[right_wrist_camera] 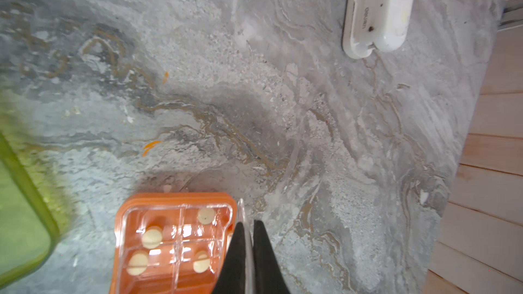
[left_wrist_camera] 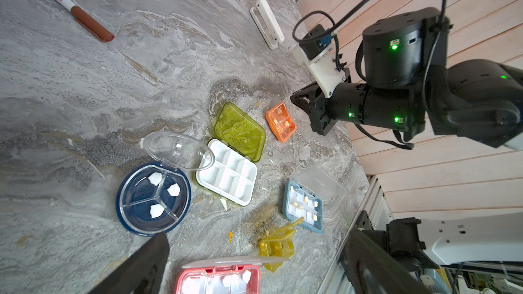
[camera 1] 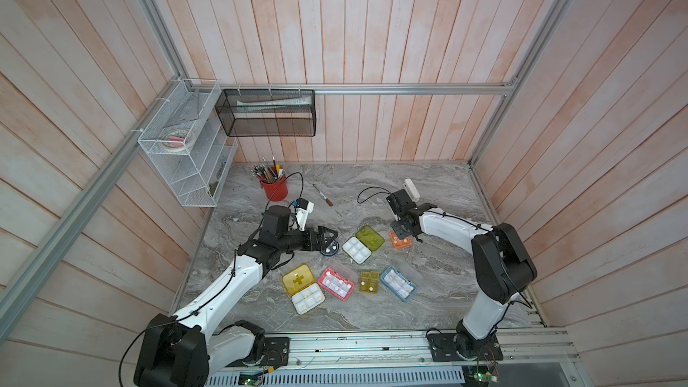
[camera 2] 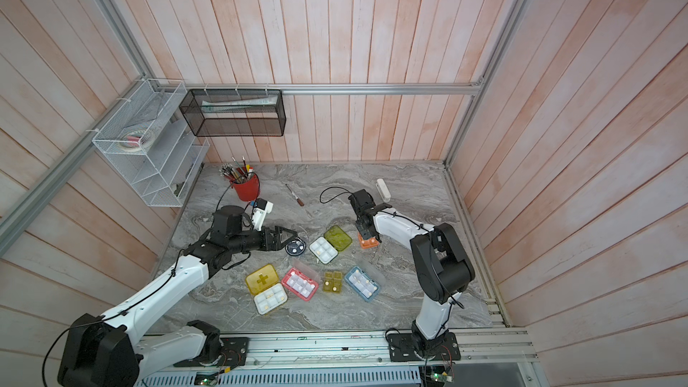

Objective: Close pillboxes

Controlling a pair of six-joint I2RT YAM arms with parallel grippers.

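Note:
An orange pillbox (right_wrist_camera: 149, 200) with round tablets in compartments has my right gripper over its right edge. That gripper is shut on a thin translucent piece, seemingly the orange box's lid. My left gripper (camera 1: 324, 236) stands open above the round navy pillbox (left_wrist_camera: 136, 212), whose clear lid is raised. A white pillbox with green lid (camera 1: 370, 238), a pink pillbox (camera 1: 336, 284), a small olive pillbox (camera 1: 369, 281), a blue pillbox (camera 1: 398, 283) and a yellow pillbox (camera 1: 297, 279) all lie open on the table.
A red pen cup (camera 1: 274, 188) is at the back left. A white stapler-like object (right_wrist_camera: 376, 11) lies at the back right. Wire racks hang on the walls. The back middle of the table is clear except for the brown marker.

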